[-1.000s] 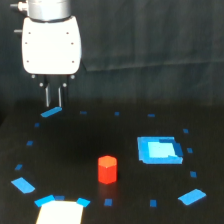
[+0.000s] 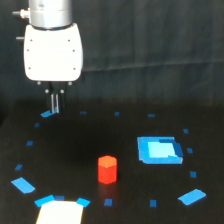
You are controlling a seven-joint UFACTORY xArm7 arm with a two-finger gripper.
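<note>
A red block [image 2: 107, 169] sits on the dark table near the middle front. My gripper [image 2: 55, 109] hangs at the upper left, back from the block and clear of it, with its thin fingers pointing down. The fingers look close together, and no object shows between them; how far apart they stand is too small to tell. To the right, a blue open tray [image 2: 142, 151] with a pale blue inside lies flat on the table.
Blue tape marks [image 2: 23, 185] are scattered over the table, with another strip [image 2: 192, 197] at the right. A pale object [image 2: 60, 213] stands at the bottom edge. The table between block and tray is bare.
My gripper has moved a little down and slightly to the right. Its fingers appear closer together than before. The red block and the tray are where they were.
</note>
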